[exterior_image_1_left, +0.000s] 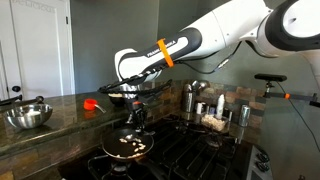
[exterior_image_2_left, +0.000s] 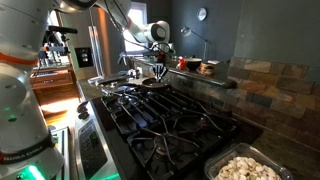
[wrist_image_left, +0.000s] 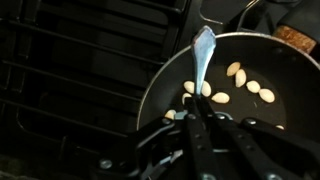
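Observation:
A black frying pan (exterior_image_1_left: 128, 143) sits on the stove at the left in exterior view 1, with several pale nut-like pieces (exterior_image_1_left: 136, 146) scattered inside. The wrist view shows the pan (wrist_image_left: 285, 75) and pieces (wrist_image_left: 253, 86) closer up. My gripper is shut on a slim grey-blue utensil (wrist_image_left: 203, 60), whose broader end points up across the pan rim. What the utensil's other end touches is hidden by the gripper. From exterior view 1, the gripper (exterior_image_1_left: 138, 108) hangs low over the pan.
Black grates (exterior_image_2_left: 165, 130) cover the stove. A tray of pale pieces (exterior_image_2_left: 250, 165) stands at its near end in exterior view 2. A metal bowl (exterior_image_1_left: 29, 115), a red item (exterior_image_1_left: 92, 104) and a dark bowl (exterior_image_1_left: 118, 98) occupy the counter behind the pan.

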